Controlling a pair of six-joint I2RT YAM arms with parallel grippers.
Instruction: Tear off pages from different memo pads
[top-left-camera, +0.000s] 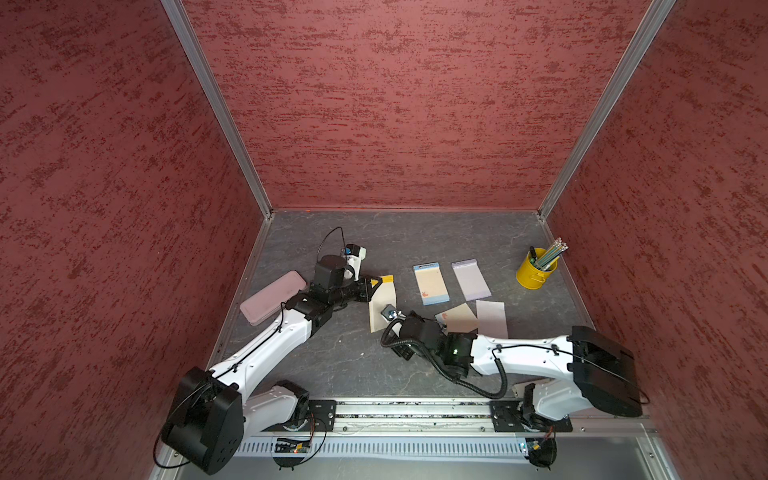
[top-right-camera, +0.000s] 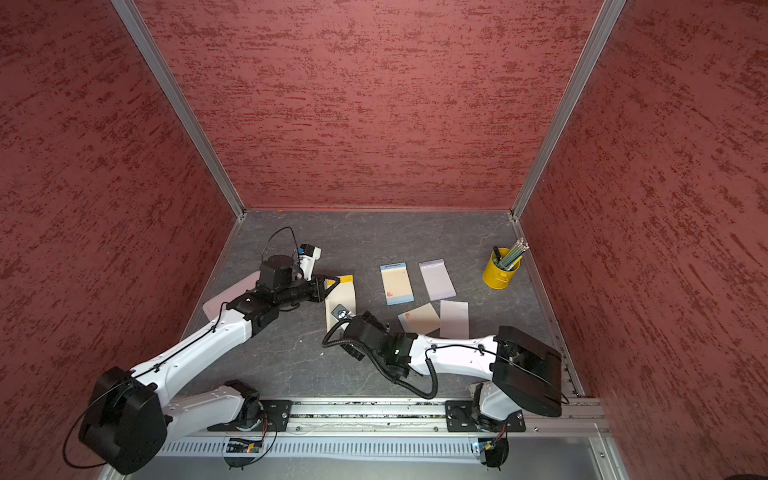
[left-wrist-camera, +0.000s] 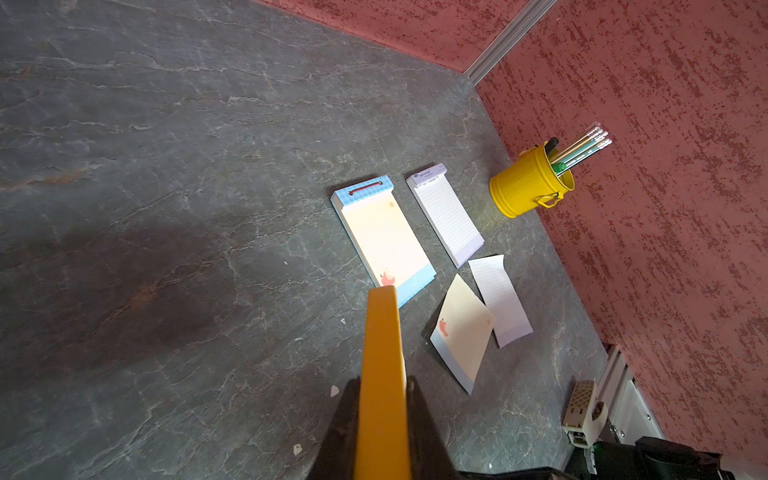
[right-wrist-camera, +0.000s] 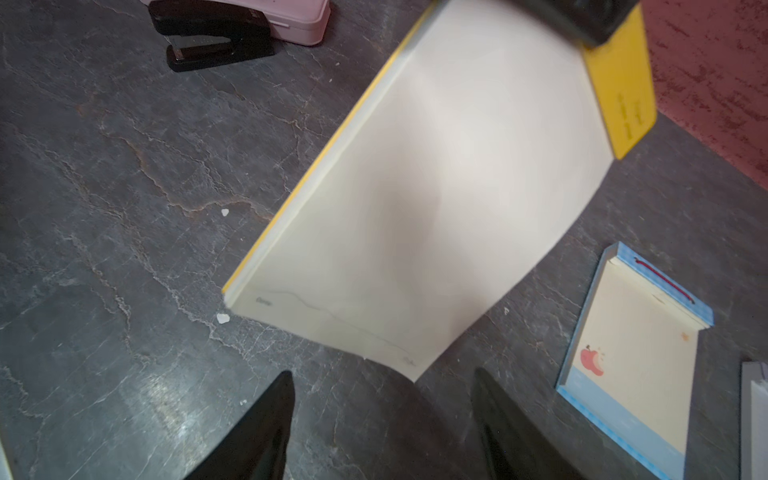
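A yellow-bound memo pad (top-left-camera: 376, 296) hangs from my left gripper (top-left-camera: 372, 286), which is shut on its bound end; in the left wrist view only the yellow edge (left-wrist-camera: 382, 352) shows. In the right wrist view its white page (right-wrist-camera: 424, 184) hangs with the lower edge curving down. My right gripper is open just below that page, nothing between its fingers. A blue-topped pad (left-wrist-camera: 384, 236) and a lilac pad (left-wrist-camera: 445, 214) lie on the table. Two loose pages, one cream (left-wrist-camera: 461, 328) and one lilac-edged (left-wrist-camera: 500, 296), lie nearer the front right.
A pink case (top-left-camera: 272, 297) and a black stapler (right-wrist-camera: 208, 48) are at the left. A yellow cup of pencils (top-left-camera: 534, 272) stands at the right. The back of the table is clear.
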